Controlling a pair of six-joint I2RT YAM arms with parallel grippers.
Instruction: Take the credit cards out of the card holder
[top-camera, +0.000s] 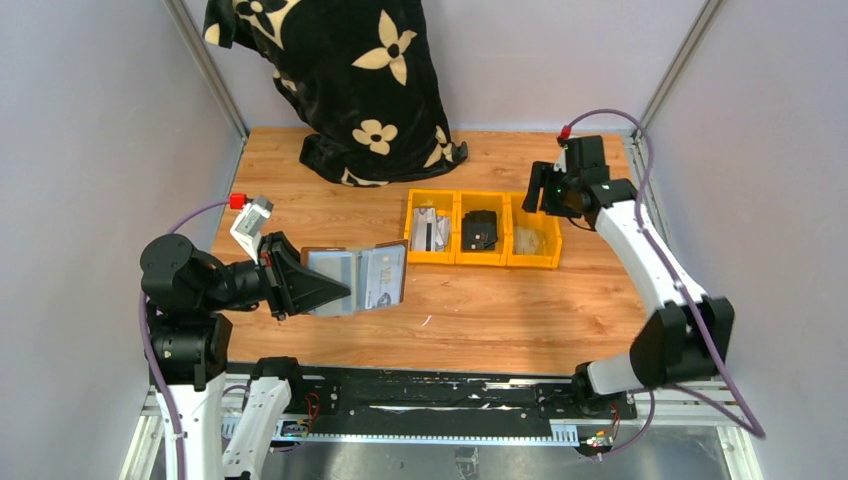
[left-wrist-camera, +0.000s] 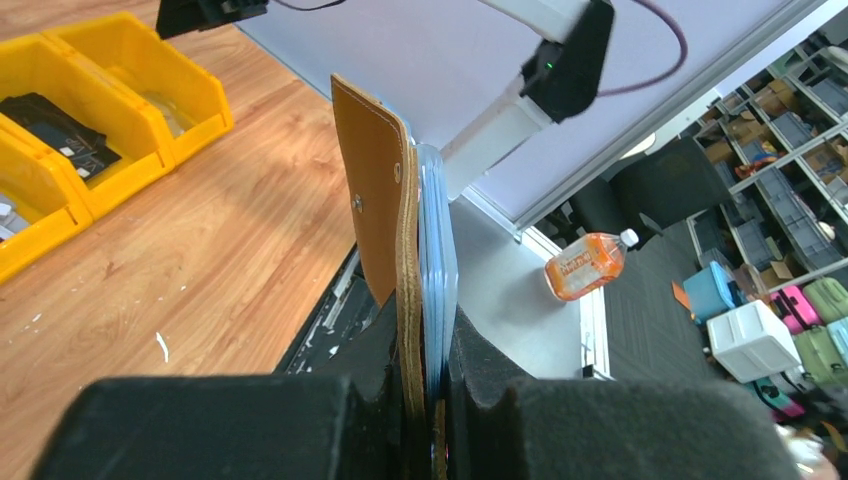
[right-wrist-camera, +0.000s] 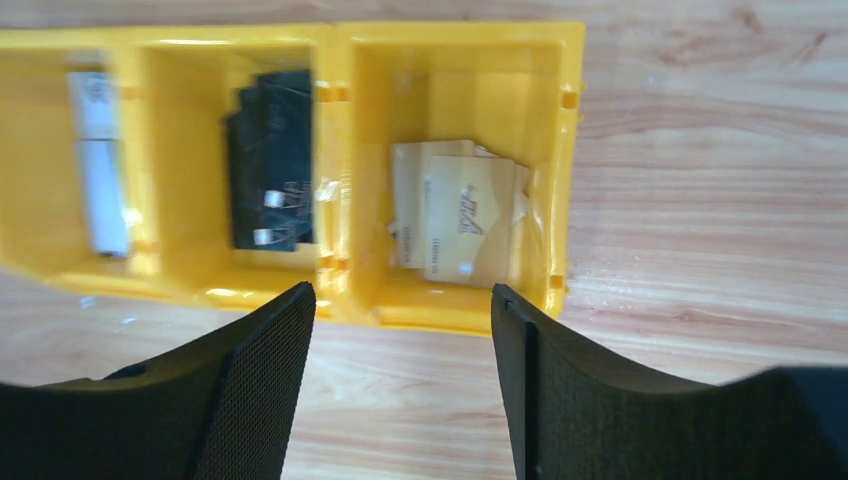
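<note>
My left gripper (top-camera: 345, 291) is shut on the brown card holder (left-wrist-camera: 376, 190), held up over the left of the table. It hangs spread open in the top view, with clear sleeves and a pale card (top-camera: 384, 277) showing. Above the right yellow bin (top-camera: 535, 261) my right gripper (top-camera: 537, 205) stands with its fingers parted. Nothing shows between those fingers in the right wrist view. Pale gold cards (right-wrist-camera: 470, 220) lie stacked in that bin. Black cards (top-camera: 479, 230) fill the middle bin, and silver-white cards (top-camera: 430, 232) are in the left one.
Three joined yellow bins stand at the table's centre back. A black cushion with cream flowers (top-camera: 375, 135) leans at the back left. A small white scrap (top-camera: 427, 320) lies on the wood. Free table lies in front of the bins.
</note>
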